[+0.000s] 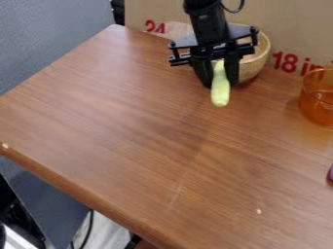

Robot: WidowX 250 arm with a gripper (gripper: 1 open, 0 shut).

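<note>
The black gripper [219, 64] hangs at the top middle of the camera view, shut on a pale yellow-green elongated object [220, 88] that points downward. Behind it, a light wooden bowl [258, 57] stands at the back of the table, mostly hidden by the gripper.
An orange translucent cup [316, 98] stands at the right edge, and a dark purple object is cut off below it. A cardboard panel with red print rises behind. The wooden table [130, 146] is clear across its left and front parts.
</note>
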